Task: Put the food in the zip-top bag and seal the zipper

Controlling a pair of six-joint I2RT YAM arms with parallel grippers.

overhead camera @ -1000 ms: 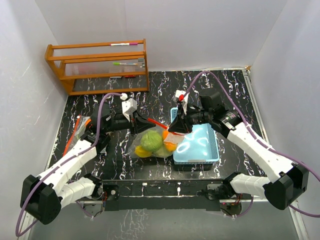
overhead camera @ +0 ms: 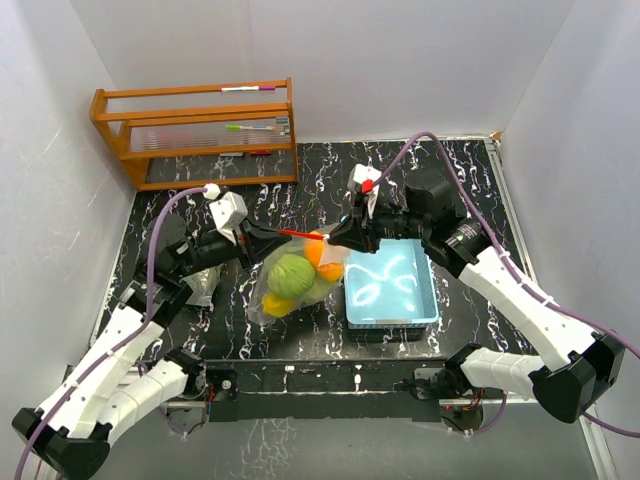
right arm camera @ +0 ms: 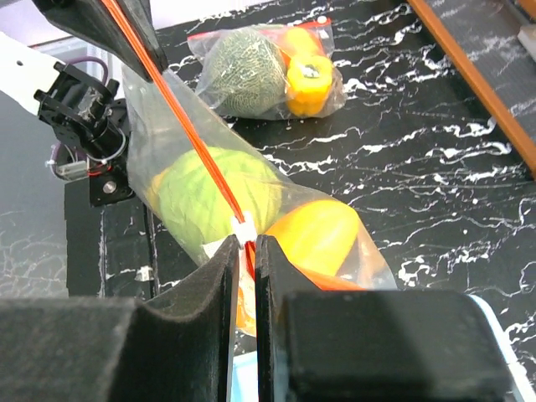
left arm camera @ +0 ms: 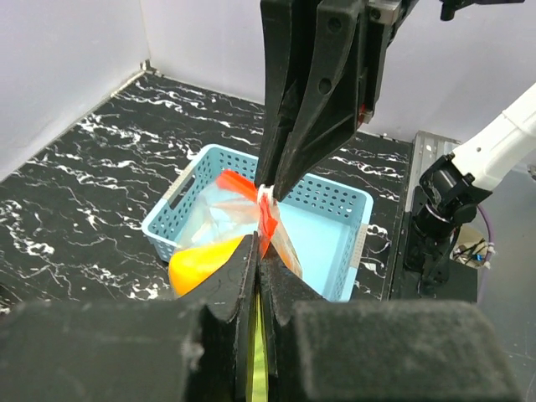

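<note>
A clear zip bag with an orange-red zip strip (right arm camera: 197, 146) hangs between my two grippers, the strip stretched straight. Inside show a green round food (overhead camera: 290, 276), a yellow piece (overhead camera: 279, 304) and orange pieces (overhead camera: 328, 272). My left gripper (overhead camera: 284, 234) is shut on the strip's left part; in its wrist view the fingers (left arm camera: 245, 289) meet on the thin edge. My right gripper (overhead camera: 330, 240) is shut at a small white slider (right arm camera: 244, 229) on the strip, near its right end. Whether the zip behind the slider is closed cannot be told.
A light-blue basket (overhead camera: 436, 300) stands right of the bag. Another filled bag (right arm camera: 249, 71) lies at the left, partly under my left arm in the top view. A wooden rack (overhead camera: 200, 113) stands at the back left.
My left gripper has moved left and slightly up, drawing the bag left with it. The strip, curved near my right gripper before, is straight now. My right gripper shifted slightly left and up.
</note>
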